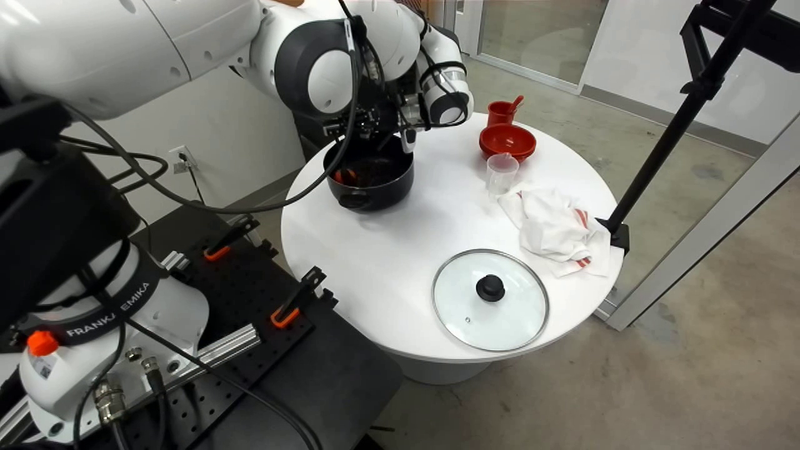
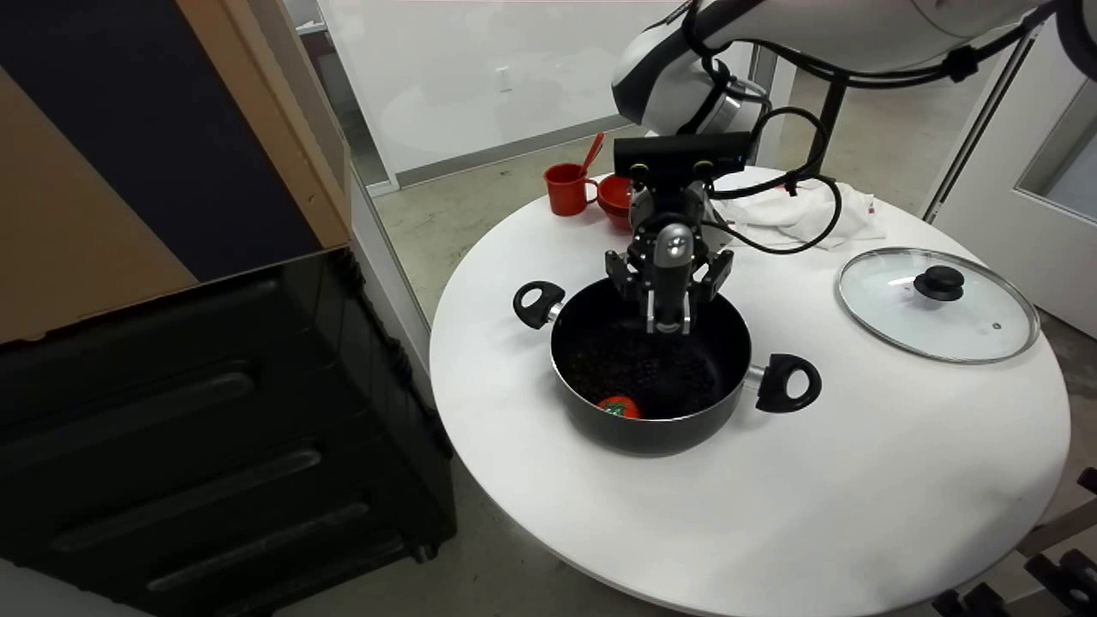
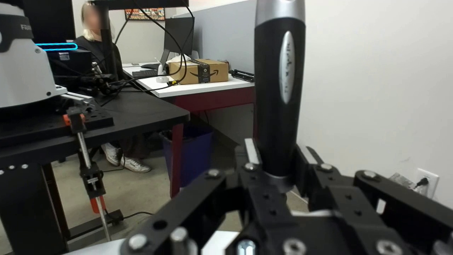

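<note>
A black utensil handle (image 3: 278, 85) with a silver end cap and an oval label stands between my fingers in the wrist view. My gripper is shut on it. Its working end is hidden. From the second exterior view, the gripper (image 2: 668, 314) hangs over the rear part of a dark two-handled pot (image 2: 648, 434), with the handle's silver cap (image 2: 674, 245) facing that camera. Inside the pot, near its front wall, lies a red tomato-like thing with a green top (image 2: 619, 407). The arm hides much of the gripper in the first exterior view.
A glass lid (image 1: 466, 289) lies flat on the white table (image 1: 397, 277). Red bowls (image 1: 507, 140), a red cup (image 1: 499, 114), a clear cup (image 1: 500, 176) and a white cloth (image 1: 555, 229) occupy the far side. Bare table separates pot and lid.
</note>
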